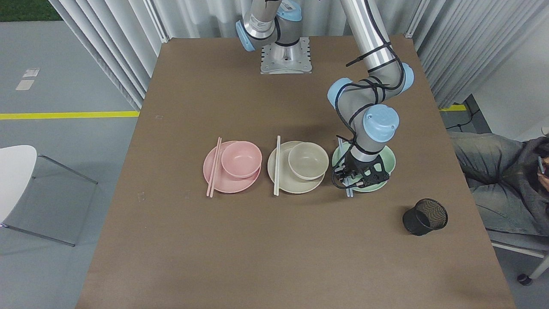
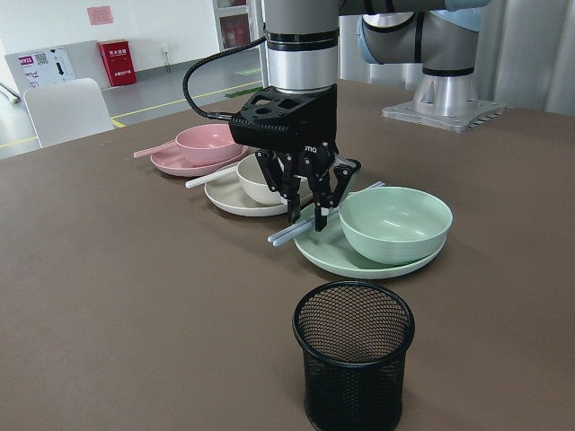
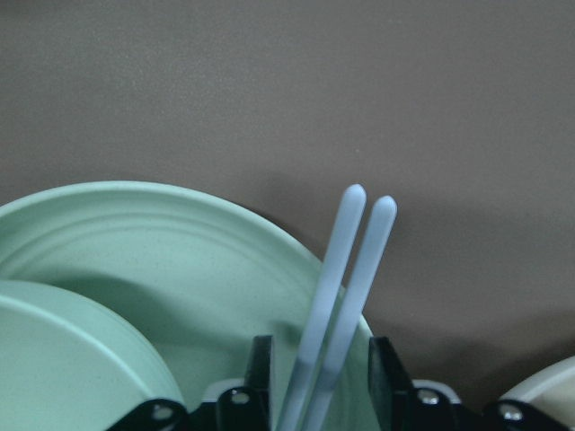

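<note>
My gripper (image 2: pixel 305 212) hangs low over the green plate (image 2: pixel 341 261), open, its fingers on either side of a pair of light blue chopsticks (image 3: pixel 346 314) with nothing gripped. The chopsticks lie across the plate's rim beside the green bowl (image 2: pixel 395 235). A black mesh cup (image 1: pixel 425 216) stands nearer the front right of the table, upright.
A cream bowl (image 1: pixel 308 157) on a cream plate with white chopsticks (image 1: pixel 277 165) and a pink bowl (image 1: pixel 241 157) on a pink plate with pink chopsticks (image 1: pixel 214 165) sit to the left. The front of the table (image 1: pixel 231 257) is otherwise clear. A person sits at the right.
</note>
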